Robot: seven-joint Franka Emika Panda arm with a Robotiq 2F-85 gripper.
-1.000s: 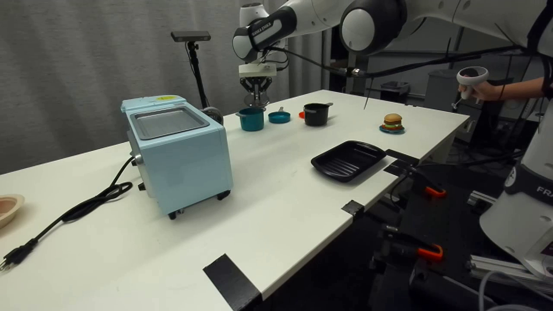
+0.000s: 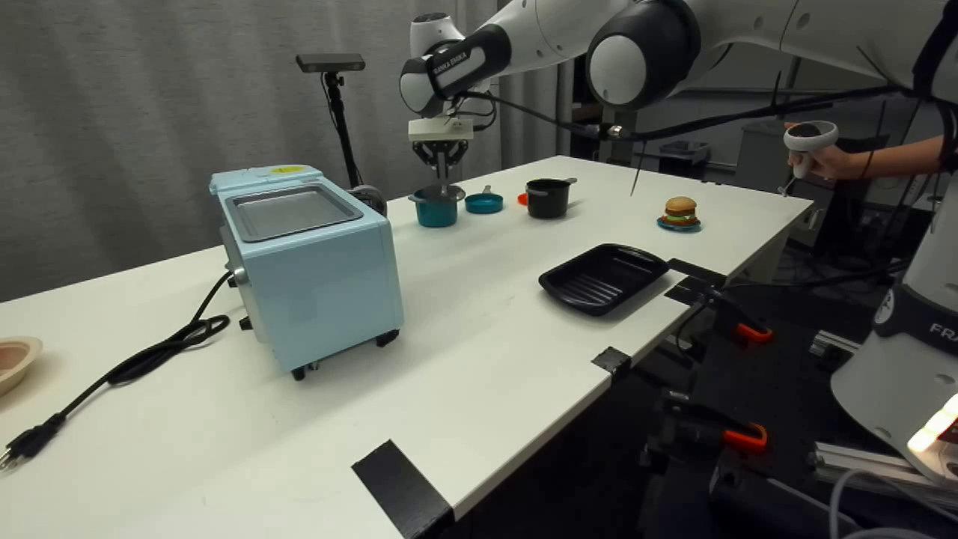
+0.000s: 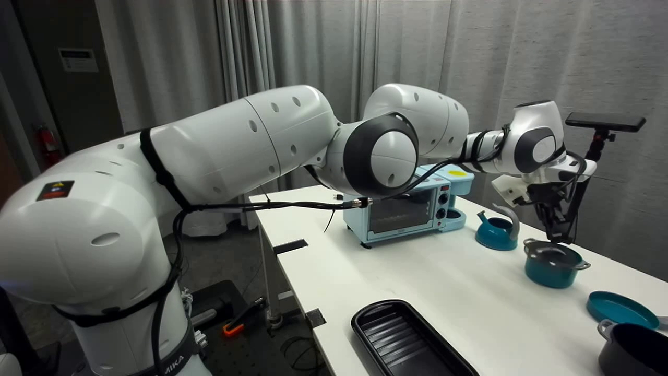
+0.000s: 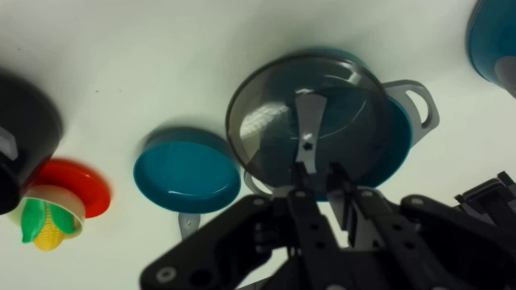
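My gripper is shut on the grey handle [image 4: 310, 121] of a clear, dark-rimmed lid [image 4: 266, 140]. Beneath it is the teal pot [image 4: 402, 137] with grey side handles. From the wrist, the lid sits off-centre toward the pan side, leaving a crescent of the pot's inside uncovered. In exterior view 1 the gripper [image 2: 441, 183] points down at the pot [image 2: 436, 215], and the lid [image 2: 455, 192] reaches past the rim on the right. Exterior view 2 has the lid [image 3: 551, 251] at rim height; whether it touches the rim I cannot tell.
A teal pan [image 4: 186, 174] lies close to the pot, with a black pot [image 2: 548, 199] beyond. On the other side stand a teal kettle [image 3: 498, 233] and a blue toaster oven [image 3: 401, 213]. A black tray [image 2: 603, 278] lies near the front edge; mid-table is clear.
The gripper has come down and slightly left in exterior view 1, bringing the lid from above the pot to about its rim. The pot has stayed in place.
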